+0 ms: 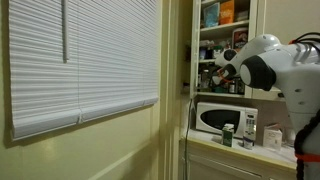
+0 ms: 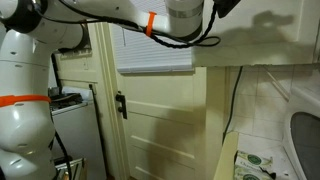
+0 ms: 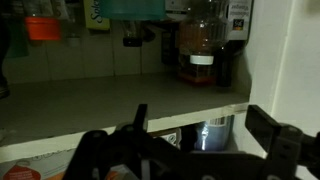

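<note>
In the wrist view my gripper is open. Its two dark fingers stand wide apart at the bottom of the picture, in front of the cabinet shelf (image 3: 110, 108). Below the shelf edge, a greyish container (image 3: 213, 133) shows in the gap between the fingers, farther back. I cannot make out anything held. On the shelf stand a brown jar with a pale label (image 3: 201, 60) and a white-labelled bottle (image 3: 238, 20). In exterior view 1 the white arm (image 1: 285, 68) reaches into the open cabinet, and the gripper is too small to make out there.
Close on the right is the cabinet's pale side wall (image 3: 285, 70). Lower shelf packages (image 3: 50, 167) sit at the bottom left. Below the cabinet, a microwave (image 1: 220, 117), a green-topped can (image 1: 228, 134) and a white can (image 1: 249, 138) stand on the counter (image 1: 265, 155). The shelf's middle is bare.
</note>
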